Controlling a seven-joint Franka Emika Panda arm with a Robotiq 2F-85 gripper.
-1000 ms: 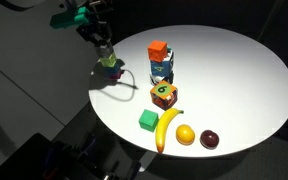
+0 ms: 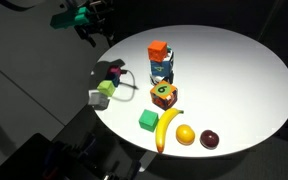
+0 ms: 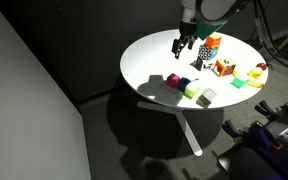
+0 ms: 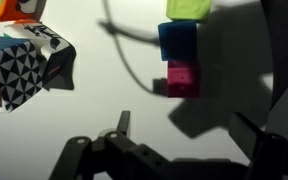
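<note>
My gripper [image 2: 99, 32] hangs open above the left part of the round white table, with nothing between its fingers. In the wrist view, a pink cube [image 4: 183, 79] lies ahead of the fingertips, followed by a blue cube [image 4: 178, 41] and a light green cube [image 4: 188, 10] cut off by the top edge. From the second exterior view, the pink [image 3: 172, 80], blue [image 3: 183, 84] and light green [image 3: 192, 89] cubes and a grey-white cube [image 3: 208, 97] form a slanting row near the table's rim.
A patterned block tower topped by an orange cube [image 2: 157, 51] stands right of the row. Nearer the front are another patterned cube [image 2: 164, 95], a green cube [image 2: 149, 120], a banana [image 2: 166, 130], an orange fruit [image 2: 185, 134] and a dark red fruit [image 2: 210, 139]. The table's right side is clear.
The light green cube stood high under my gripper, above the blue and pink cubes. Now it lies lower and nearer the front rim, in a row with the grey-white cube; the gripper is clear of them.
</note>
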